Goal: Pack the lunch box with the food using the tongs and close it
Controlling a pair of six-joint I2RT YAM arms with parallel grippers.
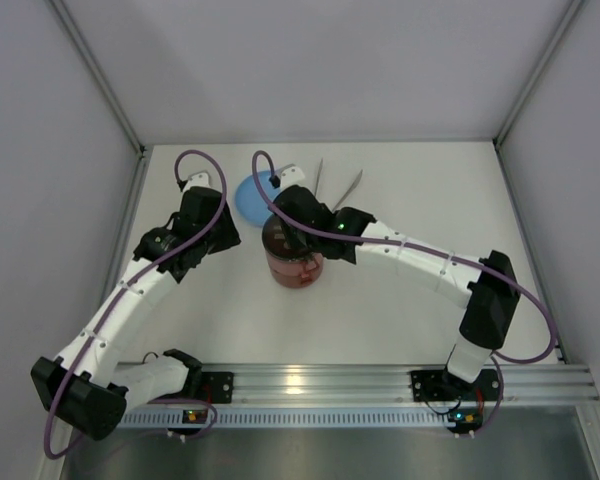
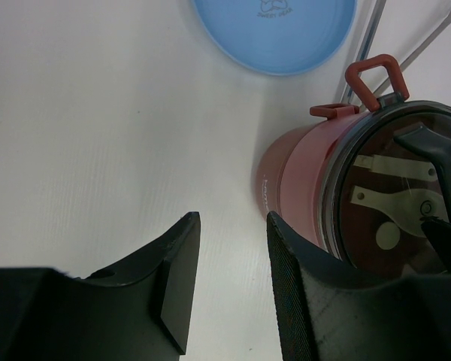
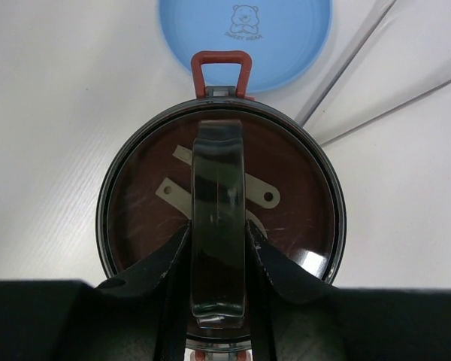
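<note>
The lunch box (image 1: 295, 270) is a round pink pot standing on the white table, its dark see-through lid (image 3: 146, 226) on top. Spoon-like utensils show through the lid. A broad dark handle (image 3: 218, 173) crosses the lid, and my right gripper is shut on it, one finger (image 3: 179, 259) against each side. In the left wrist view, my left gripper stands open to the left of the box, with only bare table showing between its fingers. A red latch (image 2: 376, 75) sits on the lid's far edge; another, at the near edge, is partly hidden.
A blue plate (image 1: 252, 202) with a bear print lies just behind the box. Right of the plate are a thin metal utensil (image 1: 319, 178) and a second one (image 1: 348, 189). The table's right side is clear.
</note>
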